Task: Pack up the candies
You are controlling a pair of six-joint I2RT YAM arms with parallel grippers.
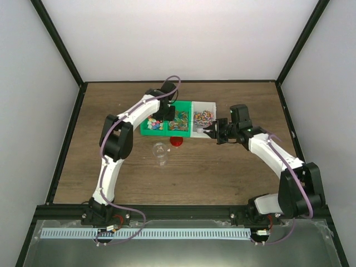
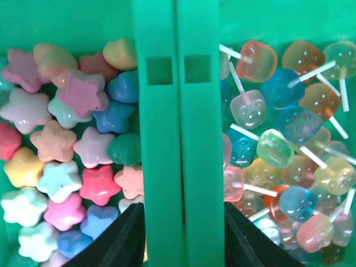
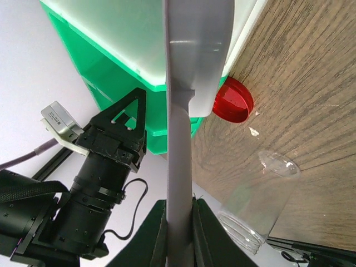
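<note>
My left gripper has one finger on each side of the paired green rims between the star candies [image 2: 57, 179] and the lollipop-like candies [image 2: 289, 144]. Its fingers lie close along the rims; whether they press on them cannot be told. My right gripper is shut on the handle of a grey scoop [image 3: 197, 50], whose far end reaches over the white box [image 3: 129, 39]. In the top view that white box holds small mixed candies [image 1: 203, 118], with the right gripper by its front right corner. The green boxes [image 1: 151, 133] adjoin it on the left.
A clear jar [image 1: 161, 154] stands upright on the wooden table in front of the boxes. Its red lid [image 1: 176, 141] is by the green box's front edge. The front and right of the table are mostly bare.
</note>
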